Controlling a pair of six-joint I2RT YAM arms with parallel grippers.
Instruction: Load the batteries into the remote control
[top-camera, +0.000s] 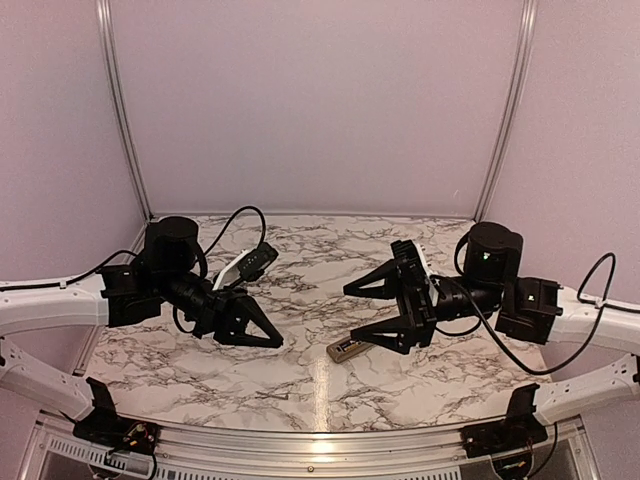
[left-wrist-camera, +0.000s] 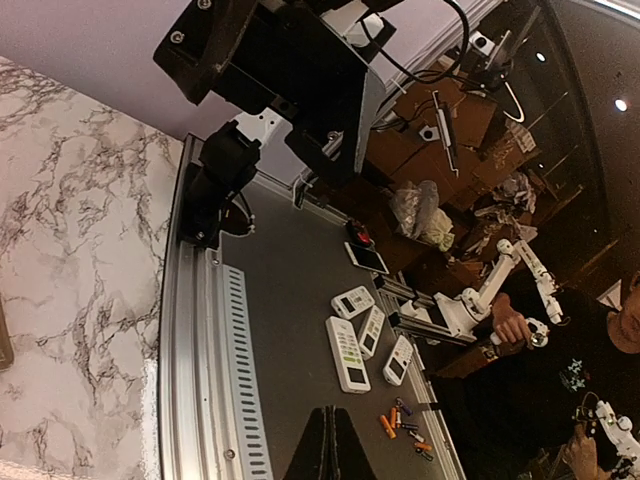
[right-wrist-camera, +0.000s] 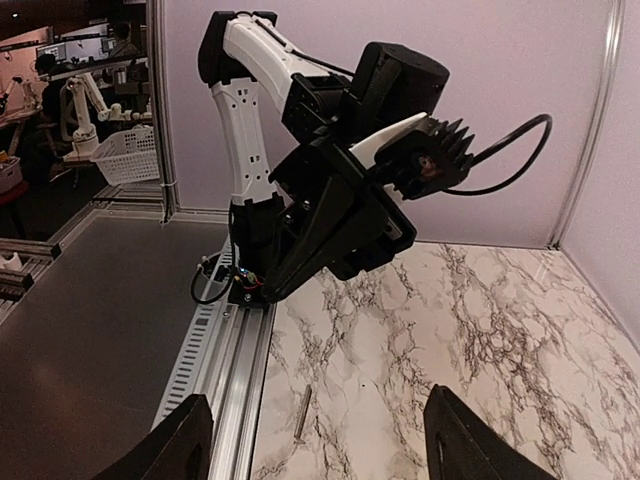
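Observation:
The brown remote lies on the marble table, partly hidden under my right gripper, which stands open above it with nothing between its fingers. In the left wrist view only a sliver of the remote shows at the left edge. My left gripper is shut and empty, left of the remote; its fingertips show at the bottom of its own view. A thin stick-like object lies on the table in the right wrist view.
Both arms hang over the table, whose back is clear and whose front middle holds the thin object. Aluminium rails edge the front. Beyond the table, white remotes and loose batteries lie on another grey surface in the left wrist view.

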